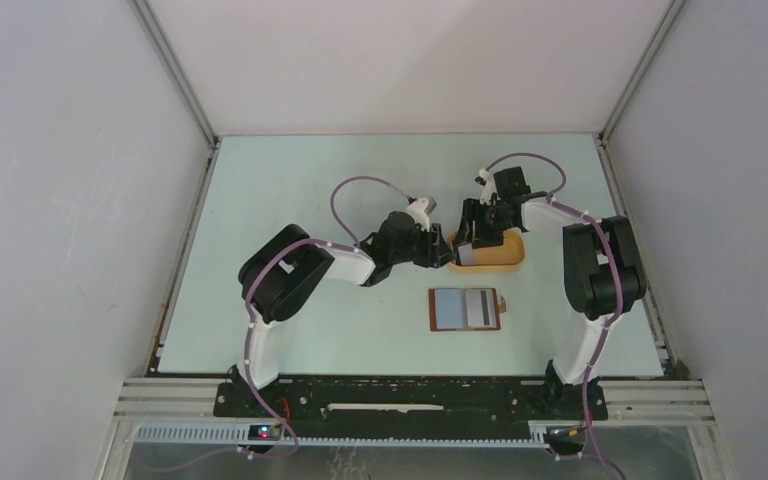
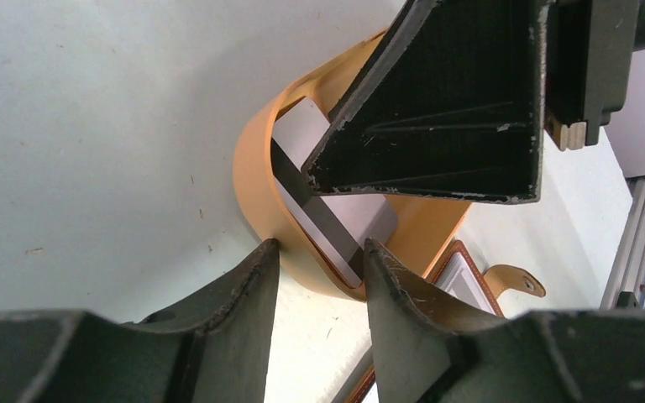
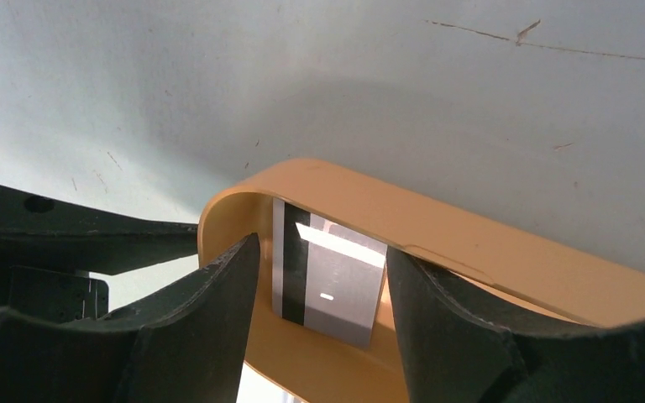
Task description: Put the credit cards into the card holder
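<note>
A silvery-grey credit card [image 3: 344, 281] with a black stripe lies at the left end of the orange tray [image 1: 487, 268]. My right gripper is part open over it, one finger by the tray's end wall and the other near the card's far edge. Clamped on the tray's left end wall is my left gripper, its fingers on either side of the rim. The card holder [image 1: 465, 310] lies unfolded in front of the tray, brown-edged, with a pale blue-grey left half and a dark-striped right half.
A brown tab [image 2: 515, 280] sticks out from the holder's right side. Both grippers crowd the tray's left end, close to each other. Bare tabletop [image 1: 360, 335] lies to the left and in front of the holder.
</note>
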